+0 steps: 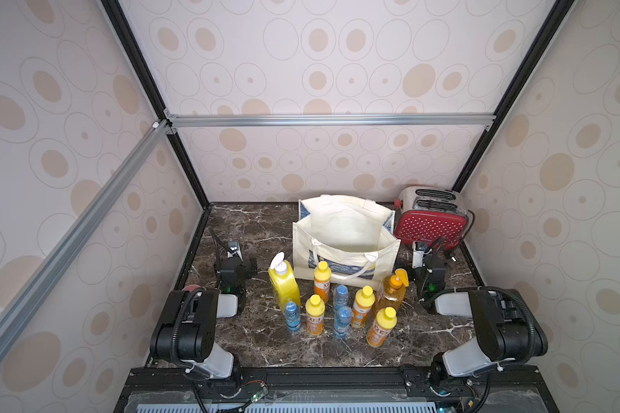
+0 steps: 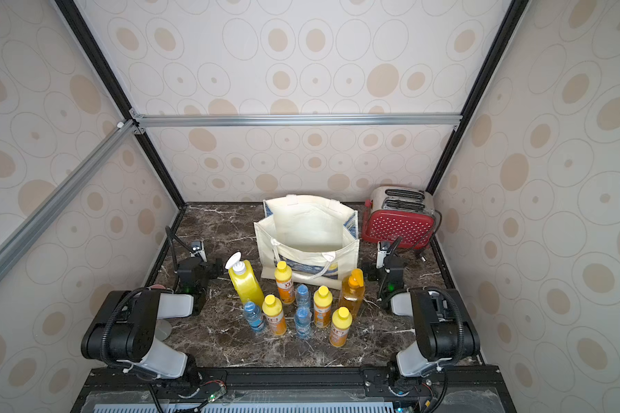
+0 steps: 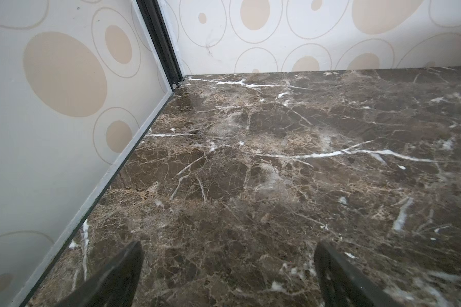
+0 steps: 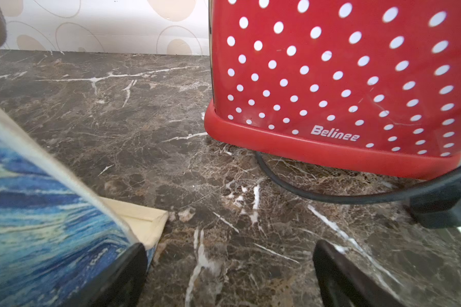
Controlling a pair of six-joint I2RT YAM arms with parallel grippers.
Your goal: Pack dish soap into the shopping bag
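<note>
In both top views a white shopping bag (image 1: 302, 256) stands upright at the back middle, its mouth gaping. Two pump bottles could be dish soap: a yellow one with a white pump (image 1: 284, 287) by the bag's front left, and an amber one with a yellow-orange pump (image 2: 352, 296) by its front right. Both are upright on the counter. My left gripper is open over bare counter, left of the yellow bottle. Between the bag and the toaster, my right gripper is open and empty, with the bag's blue side panel (image 4: 41, 220) at its left.
Orange bottles with yellow caps (image 1: 314, 320) and small blue bottles (image 1: 292, 316) crowd the counter before the bag. A red dotted toaster (image 4: 338, 87) stands back right, its black cord (image 4: 312, 193) on the counter. The back left counter (image 3: 271, 179) is clear.
</note>
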